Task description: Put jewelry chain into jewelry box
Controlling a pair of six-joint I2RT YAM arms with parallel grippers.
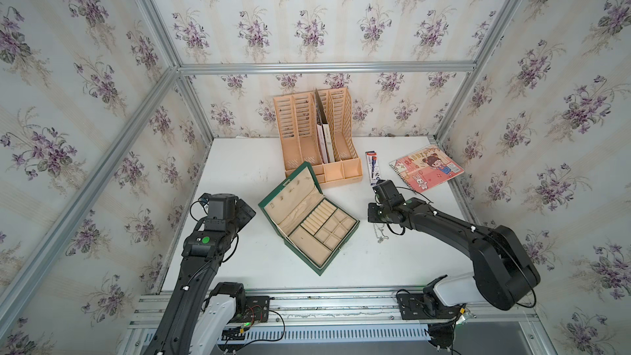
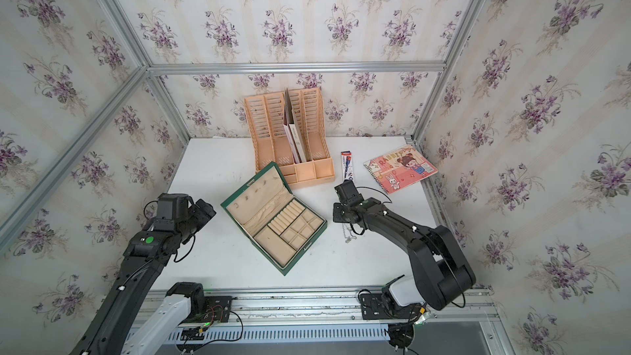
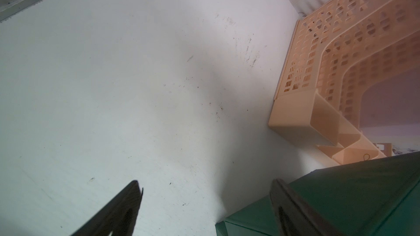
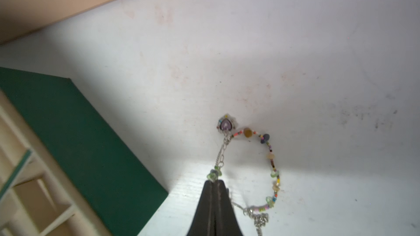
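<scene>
In the right wrist view the beaded jewelry chain [image 4: 274,174] lies in a loop on the white table, with a purple pendant [image 4: 225,125] at its far end. My right gripper is shut, its tips at the green beads [image 4: 213,174]. Part of the chain is hidden behind them, and whether any is pinched I cannot tell. The green jewelry box [image 1: 314,224] stands with its lid up and beige compartments exposed, left of the chain. At the table's left side my left gripper is open and empty, above bare table by the lid's back.
Behind the box is a peach organizer [image 1: 341,169] holding folders. A small printed box [image 1: 372,167] and a pink notebook [image 1: 427,167] lie beyond the right arm. Bare table surrounds the left gripper and the front right.
</scene>
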